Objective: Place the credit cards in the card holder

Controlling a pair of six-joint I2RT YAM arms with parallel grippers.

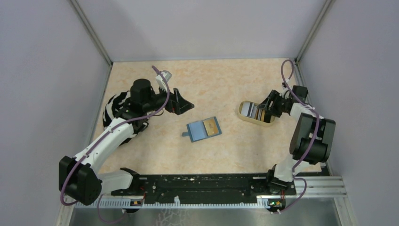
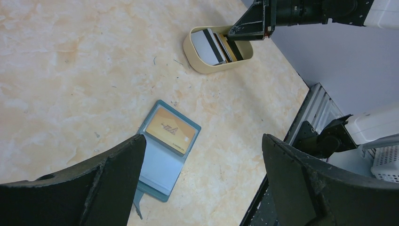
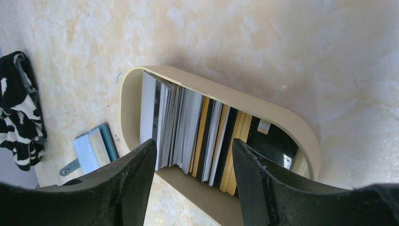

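A blue card holder (image 1: pixel 204 129) with a pull tab lies flat mid-table; a gold card (image 2: pixel 171 129) sits in one half, and the other half shows a pale blue face. To its right, a beige tray (image 3: pixel 181 82) holds a row of credit cards (image 3: pixel 188 127), standing on edge and packed side by side. My right gripper is open above this row, its fingers apart with no card held between them. Up and left of the holder, my left gripper (image 1: pixel 184 102) hangs open and empty.
A black-and-white cloth (image 3: pixel 19 110) is bunched at the table's left side, partly under the left arm in the top view. Bare table (image 1: pixel 230 84) lies between holder and tray and along the back. Walls stand close at the sides.
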